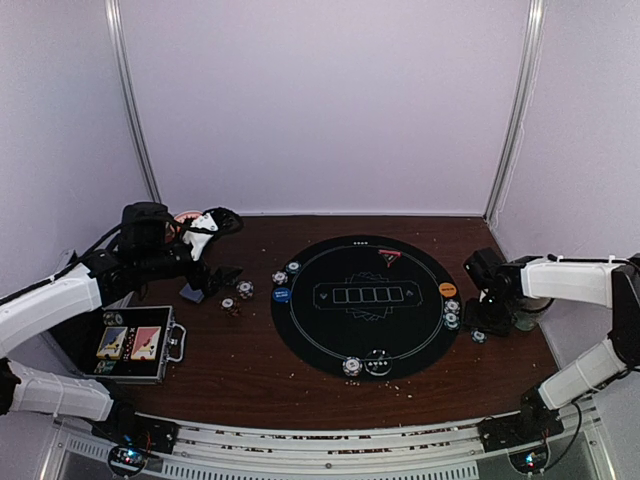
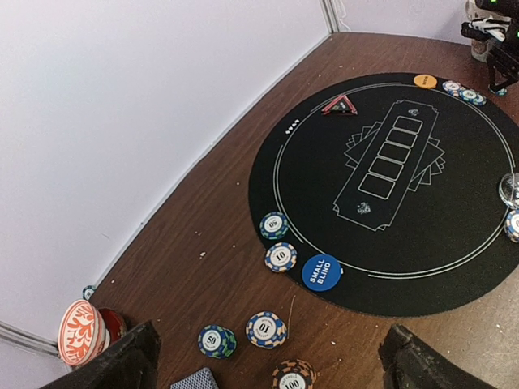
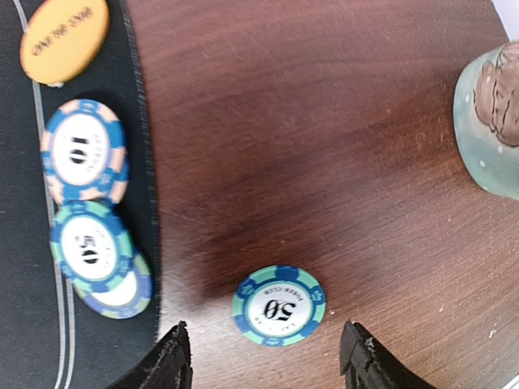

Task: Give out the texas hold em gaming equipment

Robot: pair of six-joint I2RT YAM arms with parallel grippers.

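My right gripper stands open low over the wood beside the round black mat [image 1: 320,330]; a loose 50 chip [image 3: 277,305] lies between and just beyond its fingertips. On the mat's right edge lie a 10 chip [image 3: 79,150], a 50 chip [image 3: 90,247] overlapping another chip, and an orange marker [image 3: 65,36]. My left gripper [image 1: 218,275] hangs open over the left side, holding nothing. Near it lie 50 [image 2: 216,342], 10 [image 2: 267,330] and 100 [image 2: 293,378] chips. A small blind marker [image 2: 321,272] and two chips sit on the mat's left edge.
An open metal case [image 1: 158,372] sits at the front left. A red round container [image 2: 81,331] is at the back left. A pale cylindrical object [image 3: 495,121] stands right of my right gripper. The back of the table is mostly clear.
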